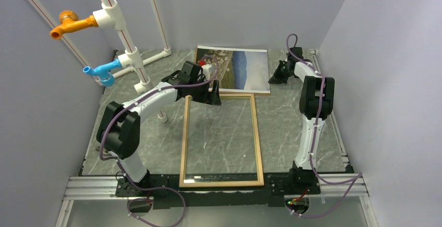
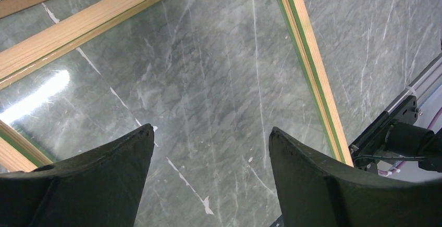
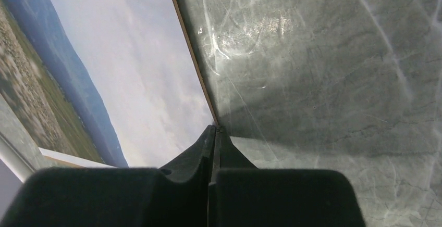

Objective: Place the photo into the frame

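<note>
The photo (image 1: 251, 71), a landscape print on a thin brown backing, lies flat behind the wooden frame (image 1: 258, 149). Its near edge runs along the frame's far rail. My right gripper (image 1: 270, 81) is shut, its fingertips (image 3: 211, 133) against the photo's side edge close to a corner; nothing shows between them. Over the frame's far left part hangs my left gripper (image 1: 212, 103), open and empty. In the left wrist view, the stone-patterned tabletop (image 2: 208, 81) shows through the frame's clear pane, which has a bright reflection at left.
White pipes with an orange tap (image 1: 73, 25) and a blue tap (image 1: 101, 72) stand at the left, near my left arm. Walls close in the back and sides. Bare tabletop (image 1: 284, 138) lies right of the frame.
</note>
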